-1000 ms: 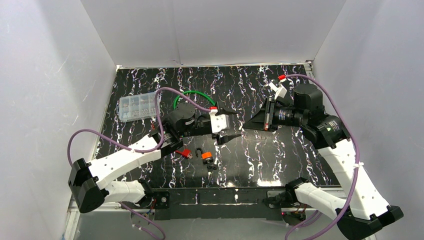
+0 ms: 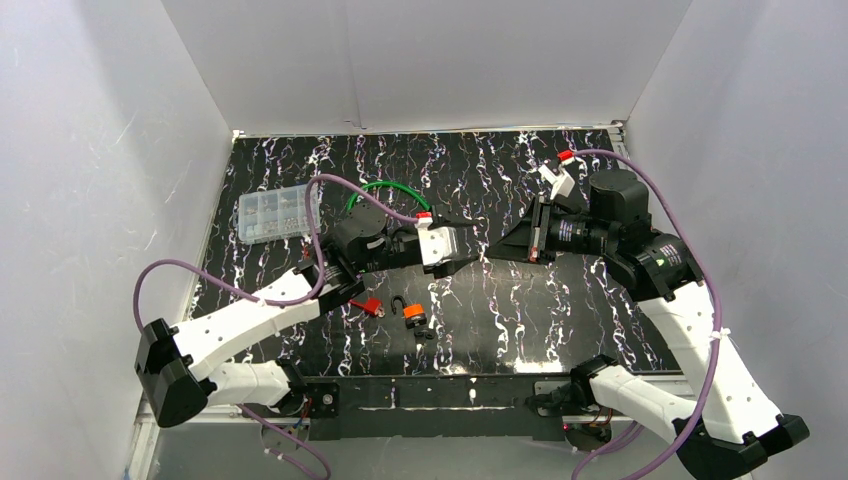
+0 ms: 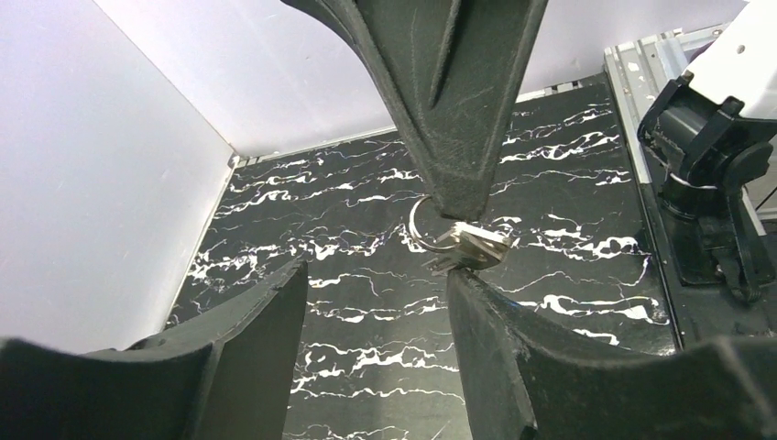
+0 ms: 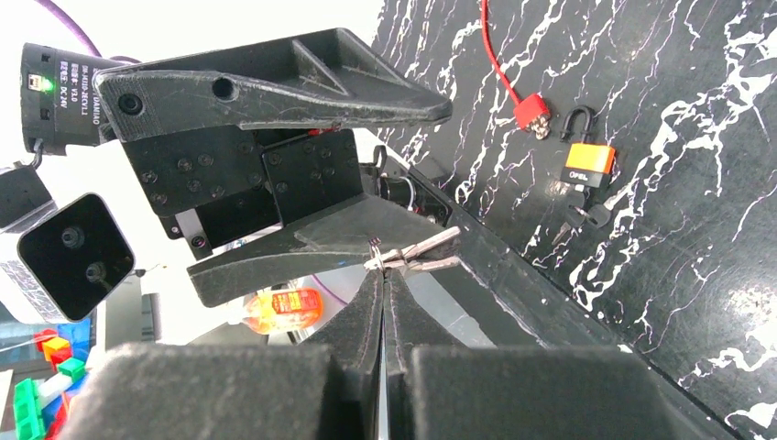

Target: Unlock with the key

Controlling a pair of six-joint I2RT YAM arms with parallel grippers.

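A small bunch of silvery keys [image 4: 421, 253] on a ring [image 3: 418, 223] sits at the tips of my right gripper [image 2: 487, 254], which is shut on it. In the left wrist view the keys [image 3: 474, 246] hang just above one fingertip of my left gripper; touching or not, I cannot tell. That gripper is open, facing the right one in mid-air. On the black marbled table below lies an orange and black padlock [image 4: 588, 163], with black-headed keys [image 4: 586, 212] at its lower end. A red lock-like piece [image 4: 531, 112] lies beside it.
Behind the left arm are a clear compartment box [image 2: 276, 214] and a green loop [image 2: 400, 186]. A red cord [image 4: 492, 50] runs to the red piece. The right side of the table is bare.
My left gripper's lower finger has moved inward toward the right gripper's tips, so its opening is narrower than a second ago. The right arm has barely moved; the padlock lies still.
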